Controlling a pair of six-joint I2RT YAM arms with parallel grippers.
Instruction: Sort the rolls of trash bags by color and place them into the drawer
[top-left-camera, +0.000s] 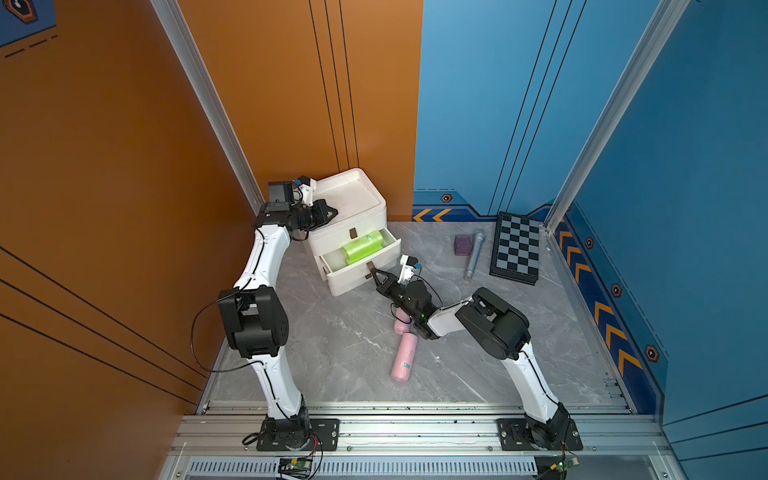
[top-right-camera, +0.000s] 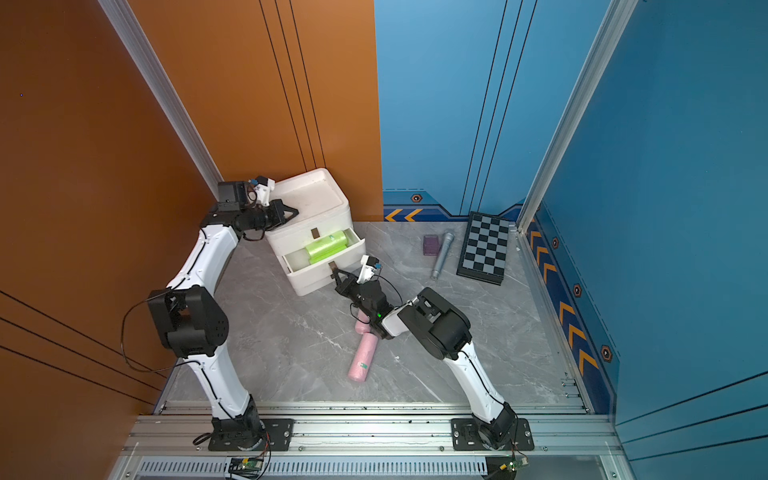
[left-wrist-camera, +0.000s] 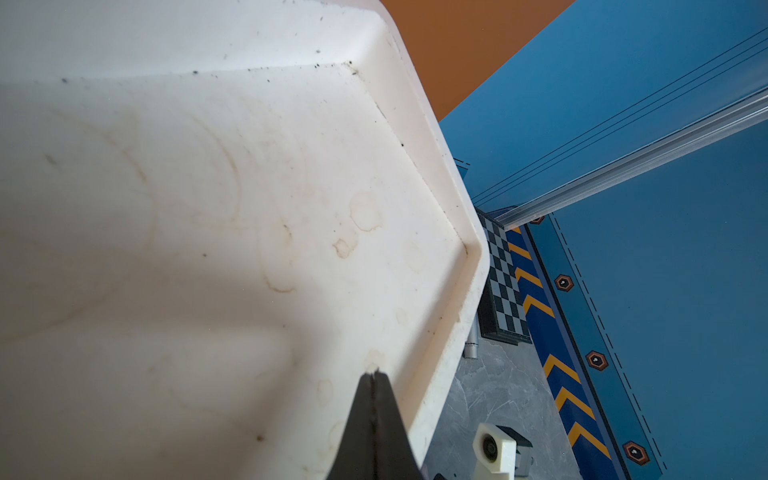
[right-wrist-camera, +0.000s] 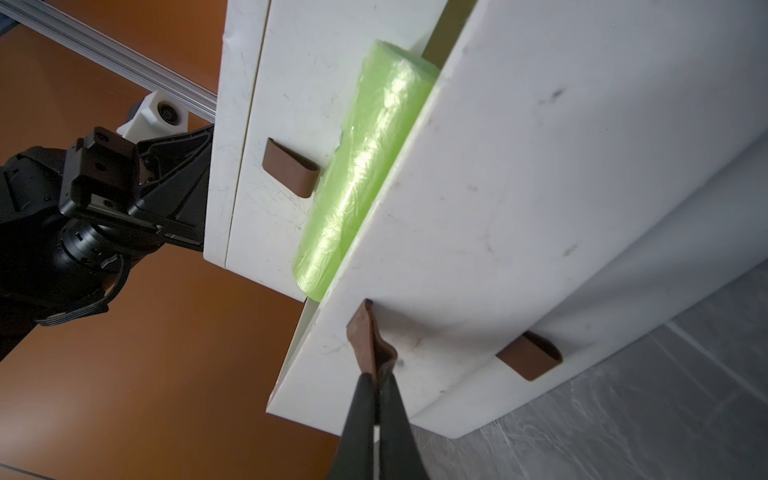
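Observation:
A green roll (top-left-camera: 363, 246) lies in the pulled-out middle drawer (right-wrist-camera: 528, 176) of the white cabinet. My right gripper is shut on that drawer's brown pull tab (right-wrist-camera: 364, 336). My left gripper is shut, hovering over the empty top tray (left-wrist-camera: 208, 200), nothing visible between its fingers. Two pink rolls (top-left-camera: 404, 357), nearer and (top-right-camera: 361, 320) partly hidden behind the right arm, lie on the table in front of the cabinet.
At the back right lie a purple block (top-left-camera: 462, 245), a grey cylinder (top-left-camera: 473, 256) and a checkered board (top-left-camera: 517, 244). The table's front left and right areas are clear.

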